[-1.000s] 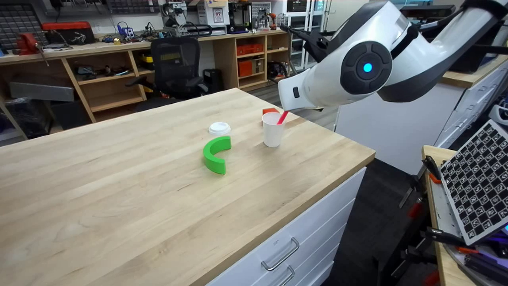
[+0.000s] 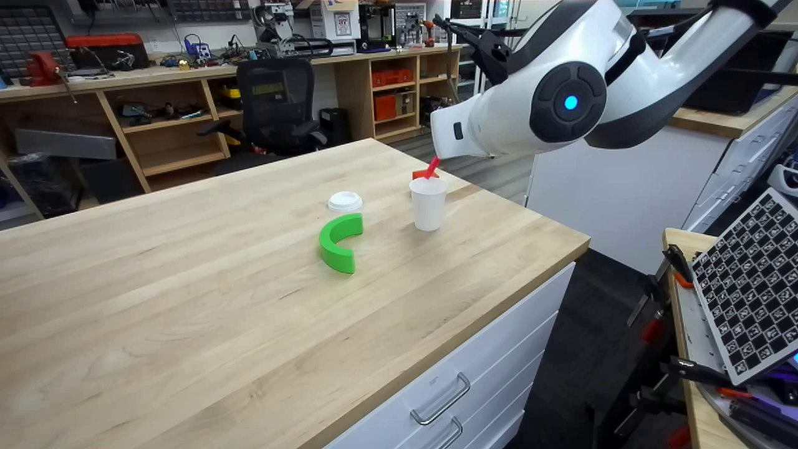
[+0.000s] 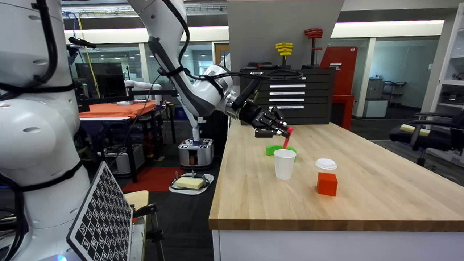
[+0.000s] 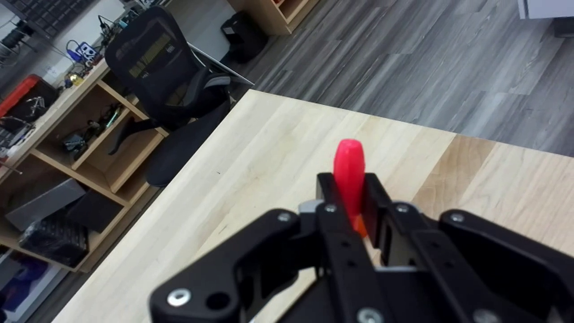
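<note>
A slim red stick [image 3: 286, 141], perhaps a marker, is pinched near its upper end by my gripper [image 3: 285, 132]. In the wrist view its rounded red end [image 4: 350, 164] pokes out between the two black fingers. A white paper cup [image 3: 284, 166] stands upright on the table below. The stick's lower part [image 2: 431, 169] meets the cup's mouth in exterior view 1; whether its tip is inside the rim or just above it, I cannot tell. In that view the fingers are hidden behind the white arm.
Around the cup on the wooden table [image 2: 224, 299] are an orange-red block [image 3: 327, 184], a white lid [image 2: 345, 201] and a green half-ring [image 2: 338, 243]. The table's near left area is bare. A black chair [image 2: 276, 105] stands beyond the far edge.
The arm has risen and shifted slightly left in exterior view 1. The red stick has come up with it, having reached deeper into the cup before. Cup, lid and half-ring look unmoved.
</note>
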